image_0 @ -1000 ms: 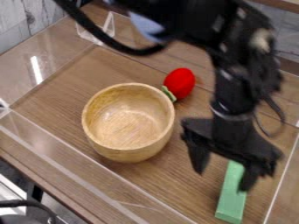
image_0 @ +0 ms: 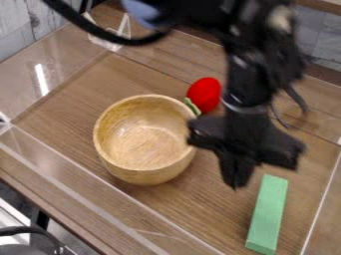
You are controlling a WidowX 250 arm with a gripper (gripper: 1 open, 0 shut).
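Note:
My black gripper [image_0: 225, 146] hangs over the wooden table, right of a tan bowl [image_0: 134, 134], its lower tips shut with nothing visible between them. A red object [image_0: 204, 94] lies behind it, beyond the bowl's upper right. A green oblong block [image_0: 268, 214] lies at the lower right, below and right of the gripper, apart from it.
The table [image_0: 80, 60] is clear at the upper left and along the front left. The arm covers much of the upper right.
Since about a second ago, the gripper has moved up and left, away from the green block, which now shows uncovered.

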